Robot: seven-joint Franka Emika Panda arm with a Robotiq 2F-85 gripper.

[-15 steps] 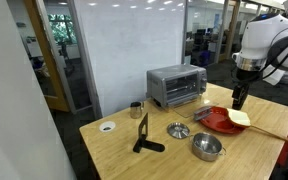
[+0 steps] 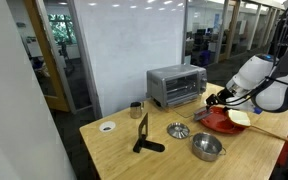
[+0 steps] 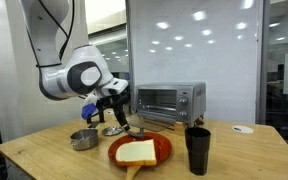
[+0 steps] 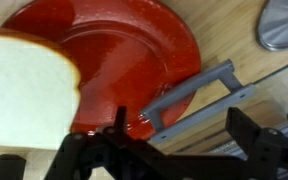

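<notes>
A red plate [image 4: 134,62] lies on the wooden table, with a white slice of bread [image 4: 24,92] over one side of it. The same bread [image 2: 240,118] has a wooden handle stretching out from beneath it in exterior view 1. A grey metal tool, possibly tongs [image 4: 196,112], rests across the plate's rim. My gripper is open above this tool, its two dark fingers apart on either side of a crossbar in the wrist view. Whether the fingers reach down to the tool's level cannot be told.
Behind the plate stands a silver toaster oven [image 3: 170,102]. A metal pot [image 2: 207,147], a shiny lid [image 2: 178,130] and a black stand [image 2: 145,136] occupy the table's middle. A black cup [image 3: 198,150] is close beside the plate. The table's left part is mostly clear.
The arm has come down and leftward from high above the right side, so the gripper is now low beside the plate. The table objects look unmoved.
</notes>
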